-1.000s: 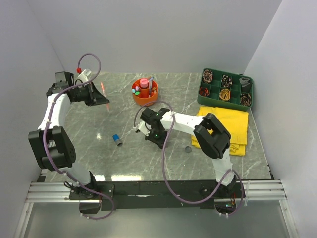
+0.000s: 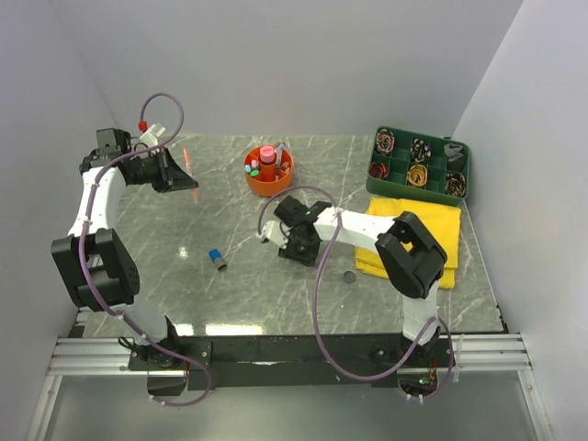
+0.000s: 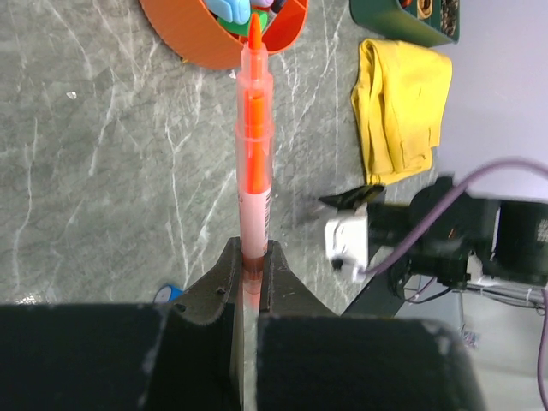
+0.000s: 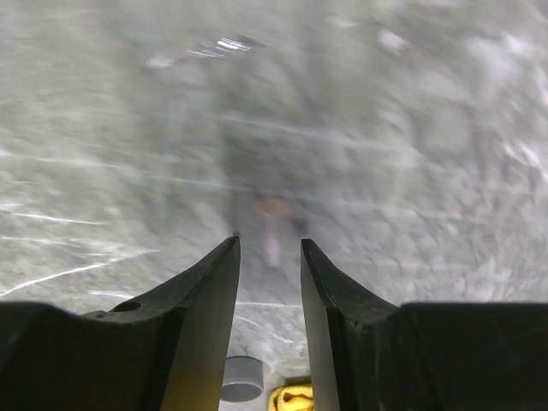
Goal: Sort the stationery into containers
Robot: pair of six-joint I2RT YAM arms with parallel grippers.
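My left gripper is up at the left, shut on an orange marker held upright in its wrist view. An orange container at the back middle holds pens, markers and a pink-lidded bottle. A blue cylinder lies on the table left of centre. My right gripper is over the middle of the table, open, with marble, a small grey round piece and a bit of yellow cloth seen between its fingers in the right wrist view. A small grey round piece lies beyond it, near the cloth.
A green compartment tray with coiled items stands at the back right. Folded yellow cloths lie before it. The left and front middle of the table are mostly clear; walls border both sides.
The right arm has moved rightward and turned at the wrist over the table's middle. The left gripper, still holding the marker, has shifted slightly left.
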